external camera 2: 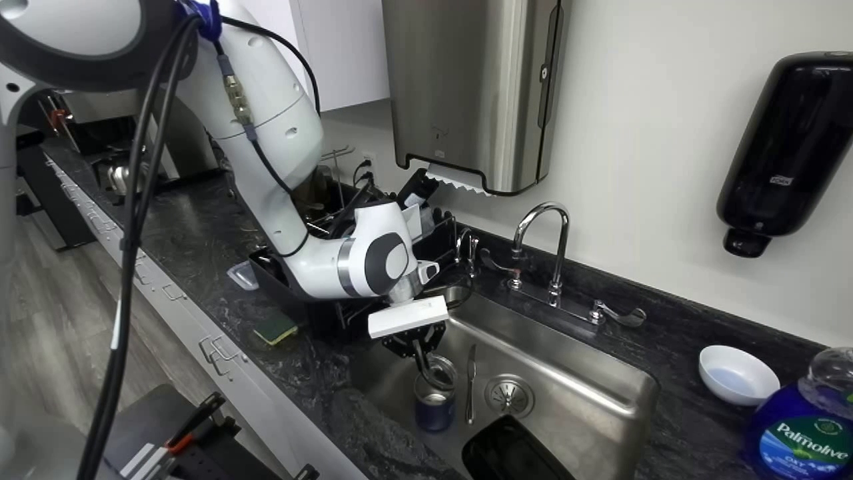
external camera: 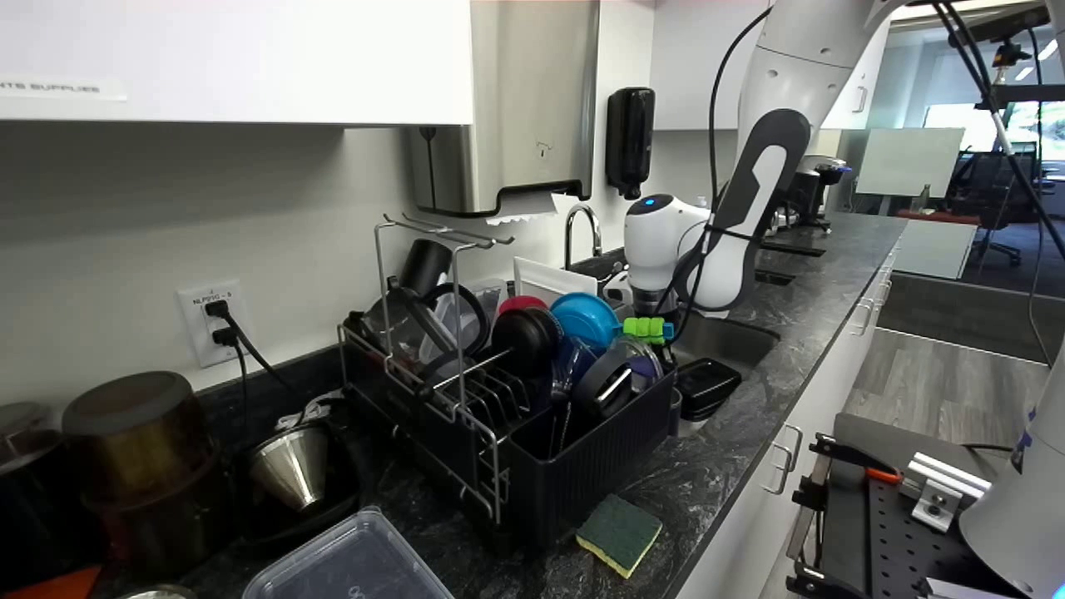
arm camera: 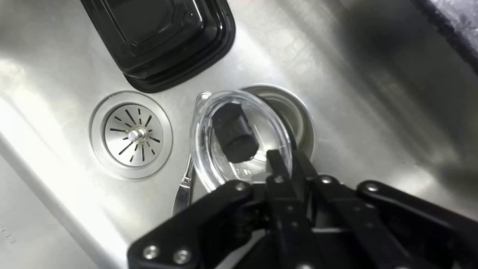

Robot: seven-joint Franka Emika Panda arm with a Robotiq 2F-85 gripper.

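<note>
A clear round lid (arm camera: pixel 204 148) with a black slider (arm camera: pixel 235 134) is tilted at my gripper, which is shut on its edge in the wrist view. Partly behind the lid, an open metal cup (arm camera: pixel 301 105) stands upright in the sink. From exterior view 2 the cup (external camera 2: pixel 434 415) shows a dark blue outside, and the lid appears at or just over its mouth. Whether lid and cup touch is unclear. The gripper's fingers are hidden in exterior view 1.
A black container (arm camera: pixel 179 67) and a knife (arm camera: pixel 182 192) lie in the sink (external camera 2: pixel 592 384) near the drain (arm camera: pixel 136 134). The faucet (external camera 2: pixel 557 240) rises behind. Beside the sink stands a full dish rack (external camera: pixel 599 454), with a sponge (external camera: pixel 620 534) in front.
</note>
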